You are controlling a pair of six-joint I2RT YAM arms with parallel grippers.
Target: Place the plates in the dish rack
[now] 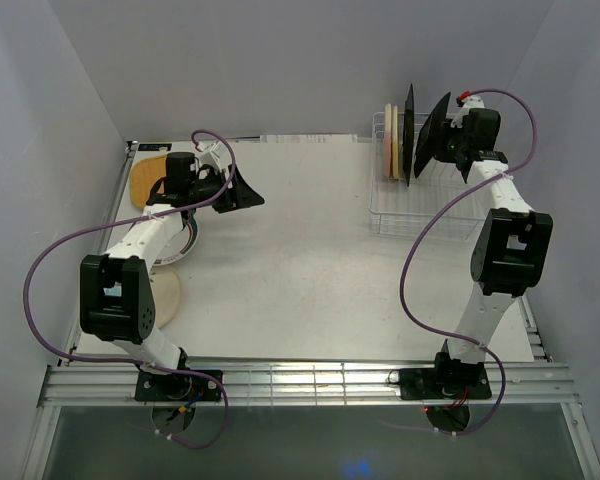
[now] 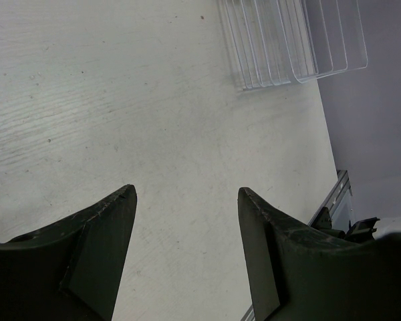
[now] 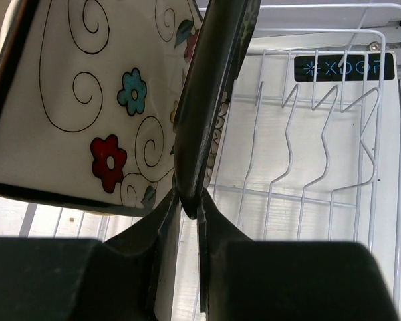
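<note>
In the dish rack (image 1: 420, 210), light plates (image 1: 389, 140) and dark plates (image 1: 408, 130) stand upright. My right gripper is shut on a tilted dark-rimmed plate (image 1: 429, 135) inside the rack; the right wrist view also shows a square flowered plate (image 3: 67, 120) beside it. My left gripper stands open over the bare table, near several plates at the left: an orange one (image 1: 142, 180), a striped-rim one (image 1: 183, 247) and a beige one (image 1: 167, 295), partly hidden by the arm.
The middle of the table (image 1: 290, 270) is clear. The rack's right part shows empty wire slots. Walls bound the table at back and sides.
</note>
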